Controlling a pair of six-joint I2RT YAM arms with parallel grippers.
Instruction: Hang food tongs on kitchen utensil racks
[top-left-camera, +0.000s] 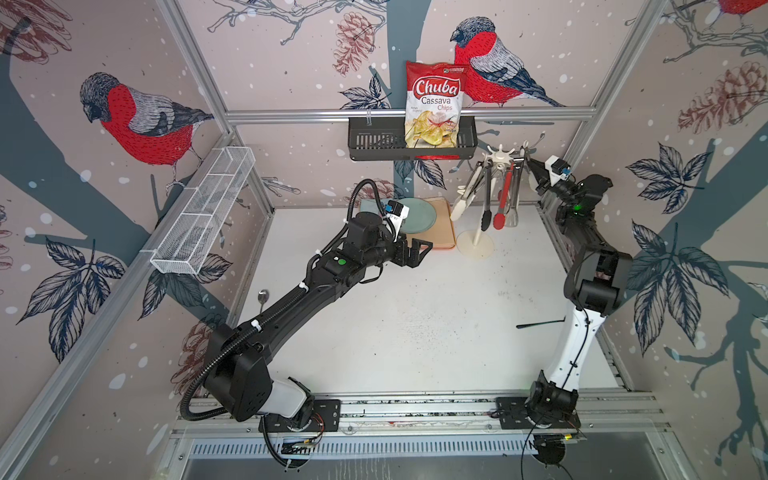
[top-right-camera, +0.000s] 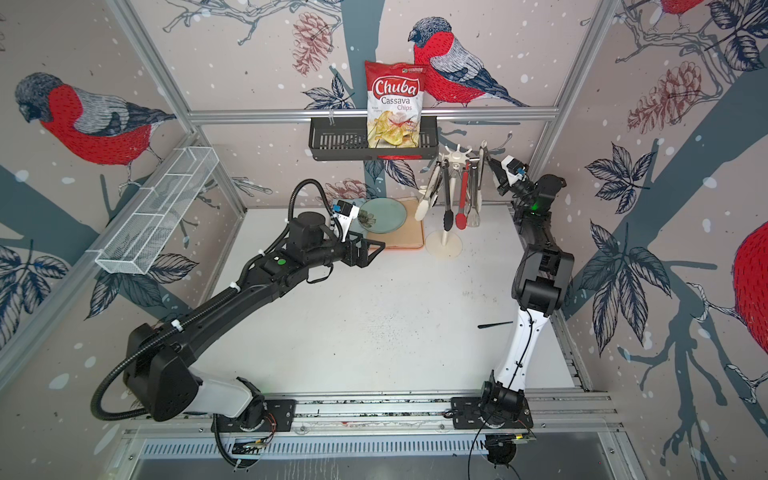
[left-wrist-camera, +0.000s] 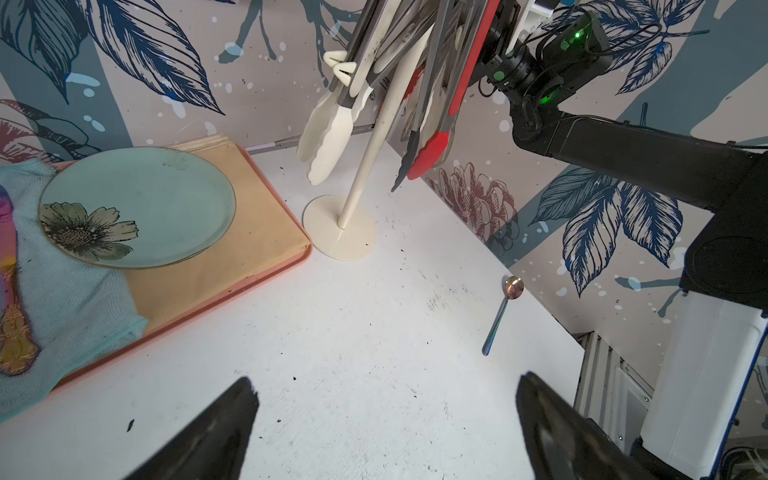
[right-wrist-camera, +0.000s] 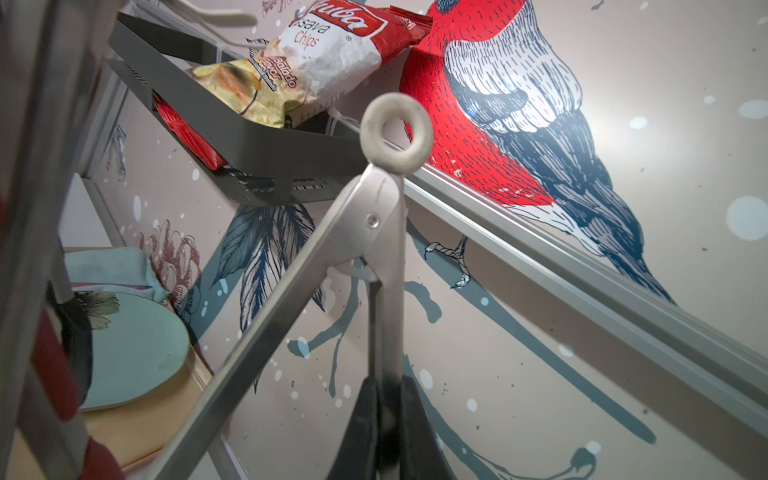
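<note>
Beside the top of the cream utensil rack (top-left-camera: 501, 153), my right gripper (top-left-camera: 530, 165) is shut on metal food tongs (top-right-camera: 483, 152). In the right wrist view, its dark fingers (right-wrist-camera: 365, 428) grip one arm of these tongs, the other arm spreads to the left, and a cream ring (right-wrist-camera: 396, 134) tops them. Whether the ring is on a hook cannot be told. Other tongs hang from the rack, including red-tipped tongs (left-wrist-camera: 432, 152) and white-tipped tongs (left-wrist-camera: 328, 144). My left gripper (top-left-camera: 423, 253) stands open and empty over the table.
A black basket (top-left-camera: 376, 144) with a chips bag (top-left-camera: 434, 104) is mounted left of the rack. On the table lie a green plate (left-wrist-camera: 136, 208) on a board (left-wrist-camera: 232, 232), and a spoon (left-wrist-camera: 513, 288) at the right. Most of the front table is clear.
</note>
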